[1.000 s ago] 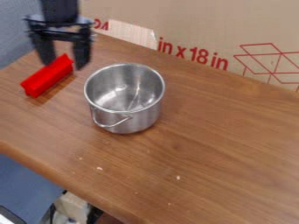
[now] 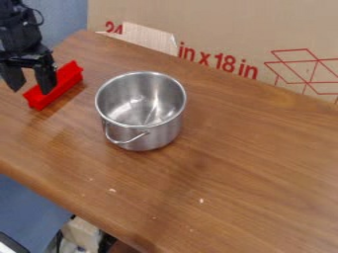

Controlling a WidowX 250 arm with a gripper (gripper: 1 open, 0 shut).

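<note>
A red oblong block (image 2: 55, 83) lies on the wooden table (image 2: 238, 178) at the left. My black gripper (image 2: 27, 78) is at the left edge of the view, open, above and beside the block's left side; whether it touches the block I cannot tell. To the right of the block stands a steel pot (image 2: 141, 109) with a wire handle, empty as far as shows.
A cardboard panel (image 2: 278, 44) with red lettering stands along the back, with a pale piece (image 2: 145, 37) near it. The right and front of the table are clear. Blue floor shows past the table's left edge.
My gripper has swept left from above the area behind the red block to the left edge, lower beside the block. The block and pot look unmoved.
</note>
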